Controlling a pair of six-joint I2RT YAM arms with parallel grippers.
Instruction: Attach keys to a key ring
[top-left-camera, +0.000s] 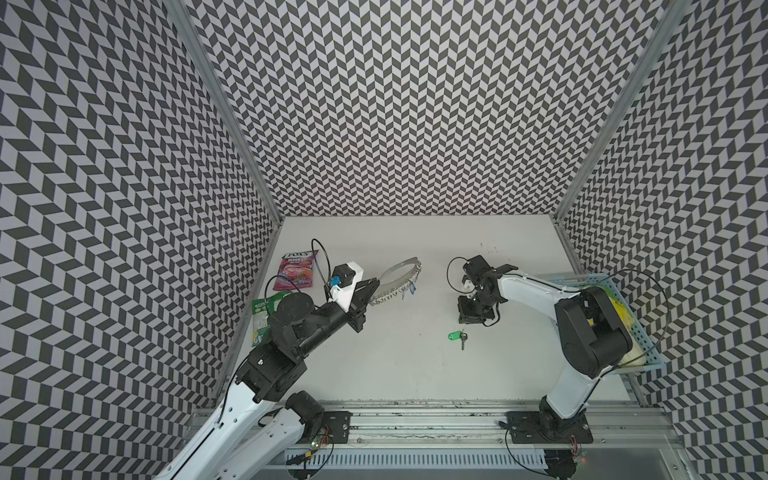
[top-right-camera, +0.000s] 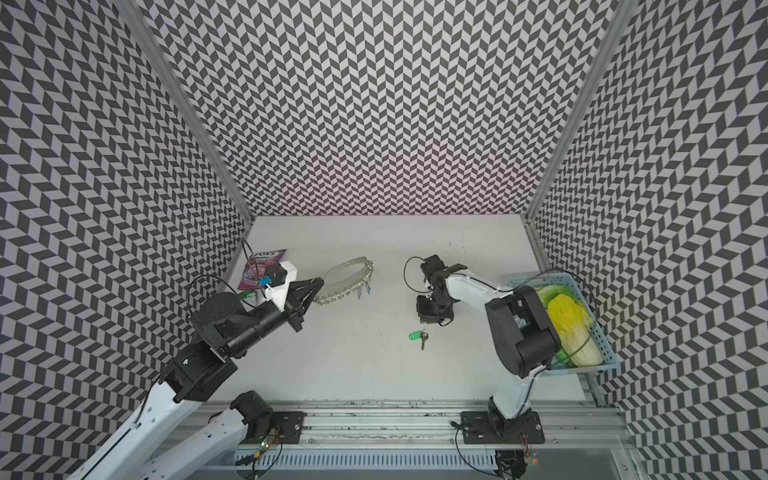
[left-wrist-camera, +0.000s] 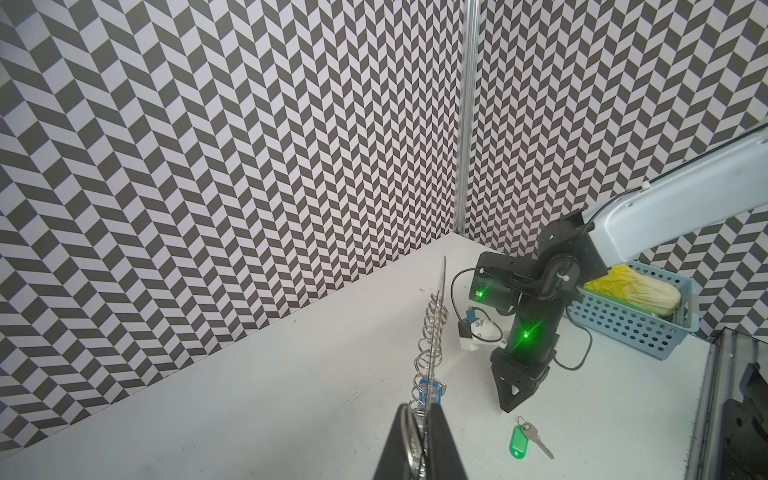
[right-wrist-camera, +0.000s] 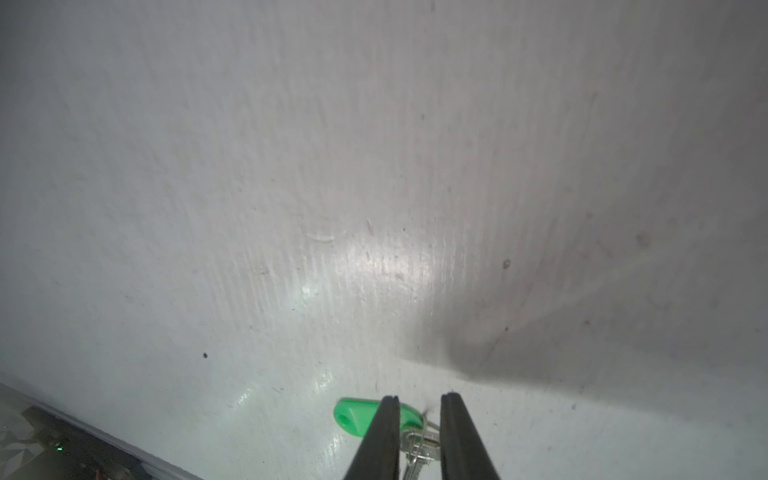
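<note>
A large metal key ring (top-left-camera: 398, 273) lined with small rings and blue items is held off to the middle-left by my left gripper (top-left-camera: 369, 289), shut on it. In the left wrist view the ring (left-wrist-camera: 436, 320) stands edge-on above the fingertips. A key (top-left-camera: 463, 340) with a green tag (top-left-camera: 454, 335) lies on the table at centre-right. My right gripper is above them, fingertips part open, pointing down; in the right wrist view the tag (right-wrist-camera: 360, 413) and key's metal ring sit behind the fingers.
A blue basket (top-right-camera: 608, 344) with a cabbage stands at the right. A pink packet (top-left-camera: 294, 272) and a green one (top-left-camera: 260, 312) lie at the left. The table's back and front middle are clear.
</note>
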